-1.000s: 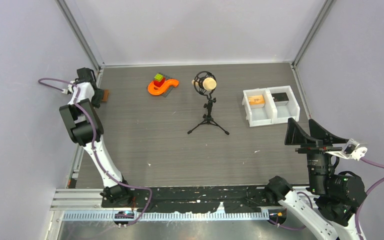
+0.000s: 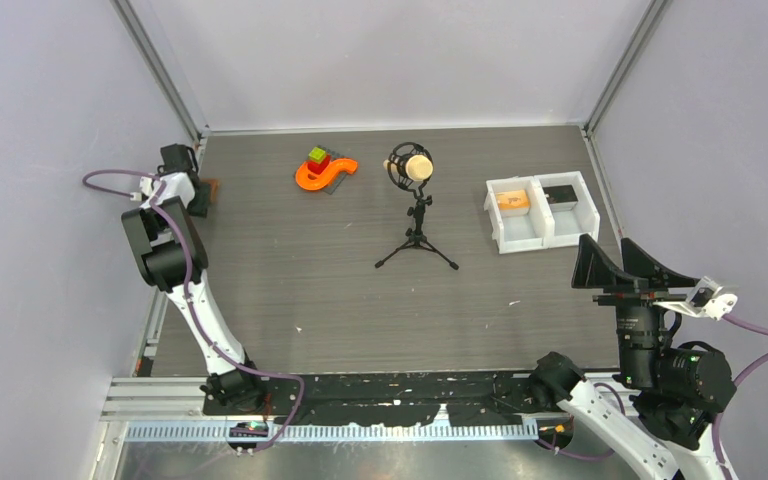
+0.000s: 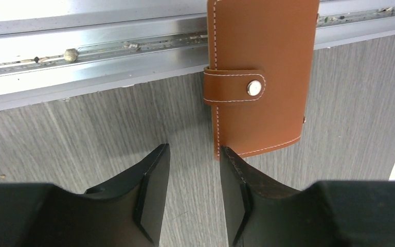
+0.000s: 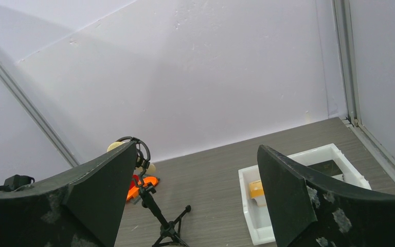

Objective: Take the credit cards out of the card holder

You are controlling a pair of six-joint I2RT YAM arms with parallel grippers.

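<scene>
In the left wrist view a brown leather card holder (image 3: pixel 267 56), its snap strap (image 3: pixel 236 86) fastened, lies partly over the metal rail at the table's edge. My left gripper is partly open at the holder's near edge. One finger (image 3: pixel 229 172) reaches the holder's lower left corner; the other is over bare table, and nothing is held between them. From above, only a sliver of the holder (image 2: pixel 212 188) shows beside the left arm. No cards are visible. At the far right, my right gripper (image 2: pixel 625 265) hangs open and empty.
A white two-compartment tray (image 2: pixel 543 243) holding an orange box (image 2: pixel 512 200) and a black box (image 2: pixel 560 195) stands on the right. A black tripod stand (image 2: pixel 415 215) occupies the middle, with orange toy blocks (image 2: pixel 312 178) back left. The front of the table is clear.
My left gripper has shifted slightly down and right in the top view, covering more of the card holder. The right arm is practically unmoved.
</scene>
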